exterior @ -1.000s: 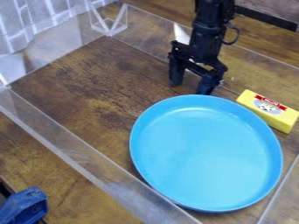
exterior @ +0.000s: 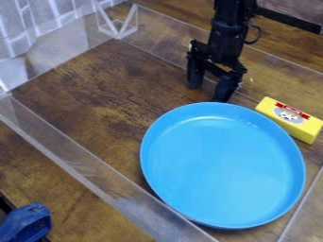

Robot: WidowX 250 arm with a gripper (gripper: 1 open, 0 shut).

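Observation:
The black robot gripper (exterior: 212, 80) is low on the wooden floor of the tray at the back, its arm rising toward the top. Its fingers are open and hold nothing. A large blue round plate (exterior: 222, 162) lies in front of it, and a yellow box (exterior: 289, 120) lies to its right, beside the plate.
Clear plastic walls edge the wooden work area (exterior: 89, 80), whose left part is bare. A blue object (exterior: 23, 223) sits outside at the lower left corner.
The gripper and arm have shifted only very slightly. The plate and the yellow box look unchanged.

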